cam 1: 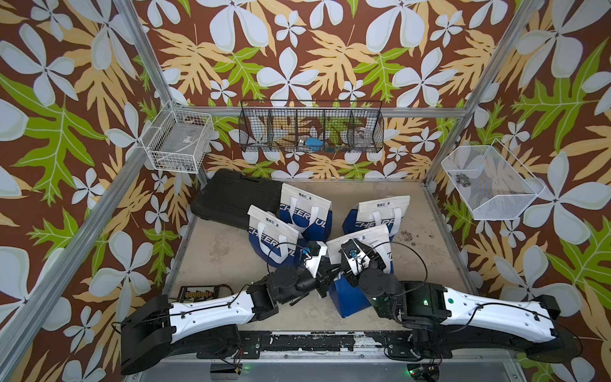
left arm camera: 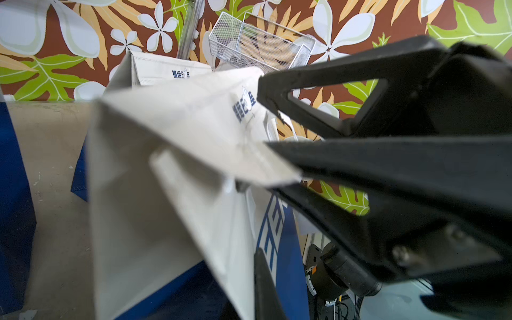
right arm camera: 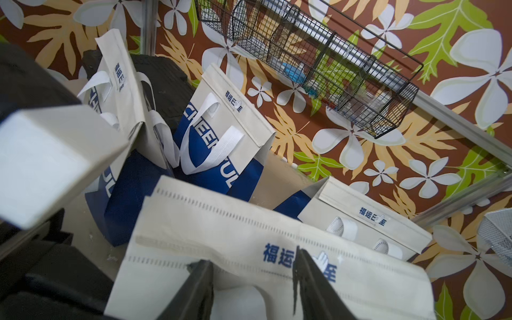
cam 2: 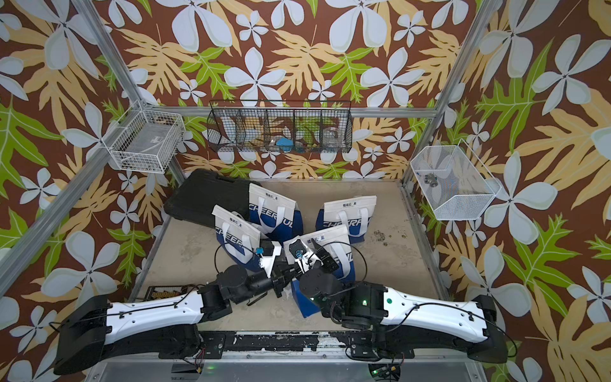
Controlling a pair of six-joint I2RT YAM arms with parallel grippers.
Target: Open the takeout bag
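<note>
The near white-and-blue takeout bag [cam 1: 343, 299] stands at front centre, its white top flap [right arm camera: 229, 234] folded over, with printed blue characters. My left gripper [cam 1: 327, 277] is at the bag's left end; in the left wrist view the creased white paper crosses its black fingers, and whether anything is between them is unclear. My right gripper is over the same bag's top, fingers apart at the flap's printed face, open. In both top views the two grippers are close together and partly hide the bag.
Three more bags [cam 1: 304, 207] stand behind, with a black case [cam 1: 232, 197] at back left. Wire baskets [cam 1: 310, 127] hang on the rear and side rails. Bare floor [cam 1: 439, 254] shows at the right.
</note>
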